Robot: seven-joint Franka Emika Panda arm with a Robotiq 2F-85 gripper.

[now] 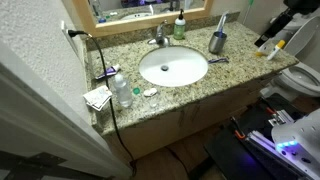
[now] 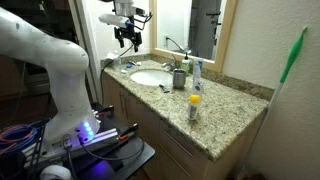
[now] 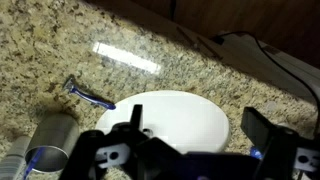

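My gripper stands open high above the counter, its black fingers far apart and nothing held between them. Exterior view 2 places the gripper (image 2: pixel 129 44) in the air over the sink end of the counter. Below it lies the white oval sink (image 3: pixel 175 112). A small razor-like item with a blue handle (image 3: pixel 92 96) rests on the granite beside the basin; the same item (image 1: pixel 218 61) shows right of the sink in exterior view 1. Close by stands a metal cup (image 3: pixel 56 134) holding something blue.
Clear bottles (image 1: pixel 123 91) and a white cloth or paper (image 1: pixel 98 97) are left of the sink. A soap bottle (image 1: pixel 180 25) stands to the right of the faucet (image 1: pixel 159 37). A yellow-capped bottle (image 2: pixel 194 106) and a white-and-blue tube occupy the counter's other side. Bare granite (image 2: pixel 225 118) lies nearby.
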